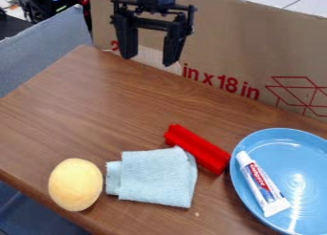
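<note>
My black gripper (149, 43) is raised at the top centre, in front of the cardboard, open with nothing between its fingers. Below it on the wooden table lie a red rectangular block (197, 147), a folded light-blue cloth (152, 176) and a pale yellow rounded object (76, 184) at the front left. A blue plate (308, 172) at the right holds a white toothpaste tube (262, 184).
A cardboard box wall (236, 48) with red printing stands along the back. The back left of the table (90, 105) is bare. A grey padded surface (38, 67) borders the table on the left.
</note>
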